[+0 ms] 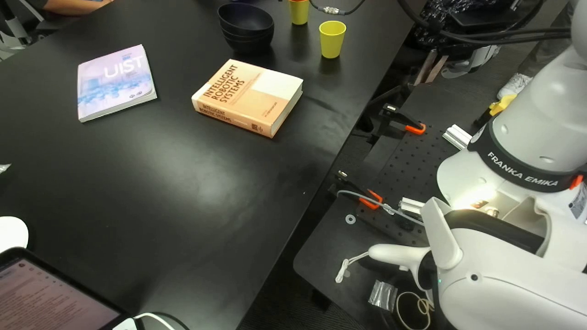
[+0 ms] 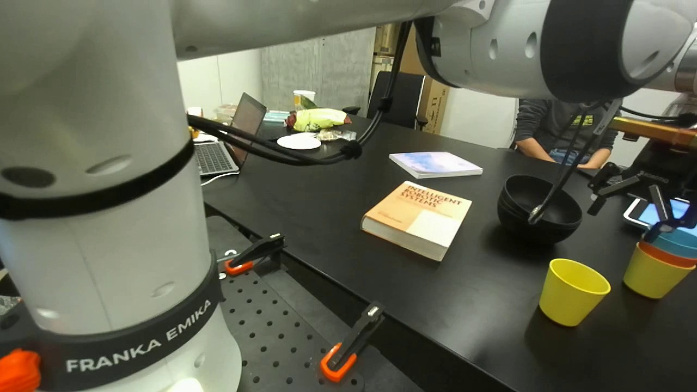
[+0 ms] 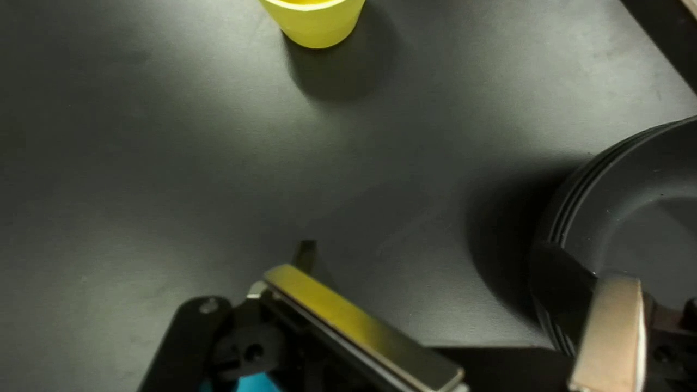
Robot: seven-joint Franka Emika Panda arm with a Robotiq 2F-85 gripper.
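In exterior view 2 my gripper [image 2: 625, 220] hangs open at the right, its fingers apart and nothing held. One finger overlaps the blue cup [image 2: 679, 240], which sits with an orange cup [image 2: 667, 255] in a yellow cup [image 2: 653, 274]; contact cannot be told. A single yellow cup [image 2: 572, 294] stands nearer the camera. Left of the gripper are stacked black bowls [image 2: 532, 225]. From the wrist view, the open gripper shows a sliver of blue cup [image 3: 258, 383] under its left finger, while the right finger overlaps the bowls [image 3: 653, 189].
An orange-and-white book [image 2: 418, 219] and a pale blue book [image 2: 436, 163] lie on the black table. A phone [image 2: 643, 212] is behind the cups, and a person [image 2: 565, 134] sits at the far side. Open table lies left of the books.
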